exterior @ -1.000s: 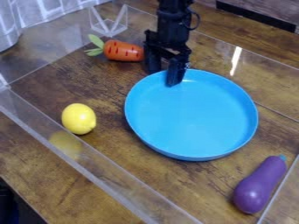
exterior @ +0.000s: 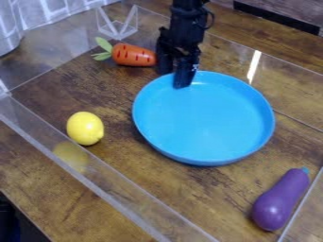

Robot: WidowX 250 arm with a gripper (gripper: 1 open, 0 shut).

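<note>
My black gripper (exterior: 177,59) is at the top centre, low over the back rim of a blue round plate (exterior: 202,121); its fingers are dark and it is unclear whether they are open or shut. Left of it lies an orange toy carrot (exterior: 132,56) with green leaves. A yellow lemon (exterior: 85,128) sits on the wooden table left of the plate, and a purple eggplant (exterior: 279,199) lies at the lower right.
A clear plastic edge (exterior: 89,180) runs diagonally across the lower left. A clear plastic piece stands at the top left. The wooden table is free around the plate's right and lower sides.
The gripper has shifted and turned slightly at the plate's back rim. The blue plate has moved slightly leftward. The other objects stay in place.
</note>
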